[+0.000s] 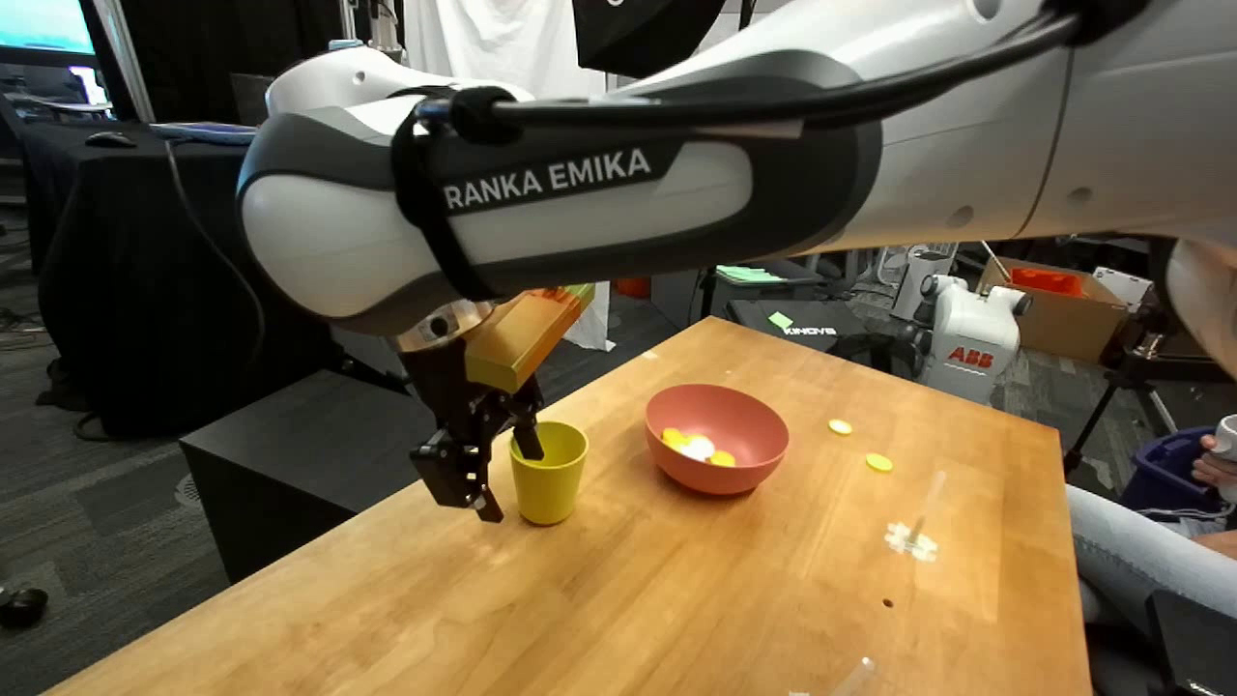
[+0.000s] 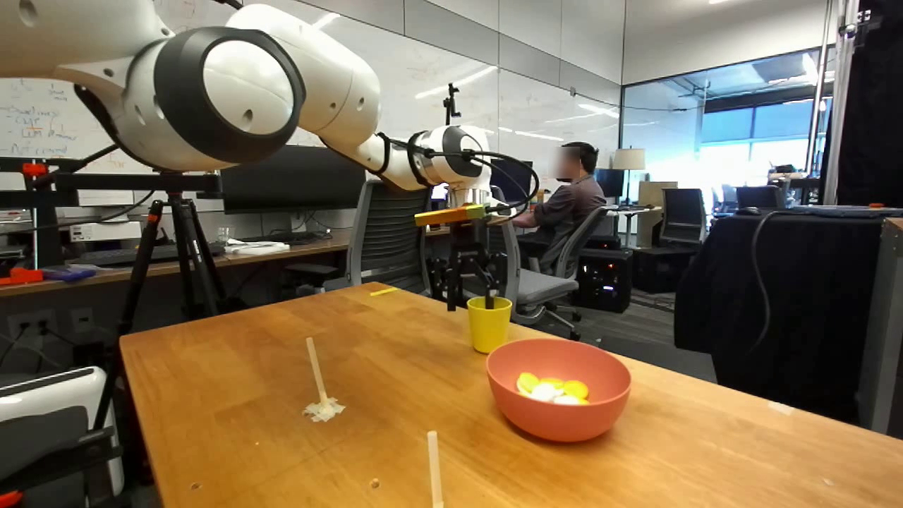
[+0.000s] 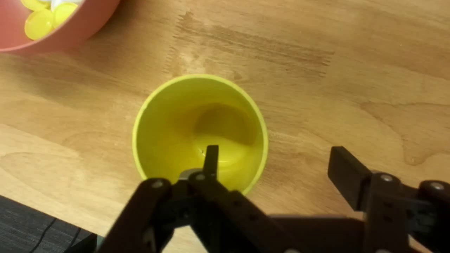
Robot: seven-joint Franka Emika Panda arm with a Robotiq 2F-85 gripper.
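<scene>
A yellow cup (image 1: 550, 478) stands upright on the wooden table near its edge, and the wrist view shows its inside empty. My gripper is partly open over it, its fingers apart. One finger (image 3: 211, 158) reaches over the cup's mouth; the other finger (image 3: 346, 177) hangs outside, clear of the wall. In the second exterior view the cup (image 2: 489, 329) stands under the gripper (image 2: 470, 303). Beside it is a pink bowl (image 1: 725, 431) holding several yellow and white discs (image 2: 554, 389).
Two yellow discs (image 1: 878, 462) lie on the table beyond the bowl. A thin upright stick (image 2: 317, 372) is taped to the tabletop, with another stick (image 2: 435, 470) closer to that camera. Much of the table (image 1: 649, 580) is bare.
</scene>
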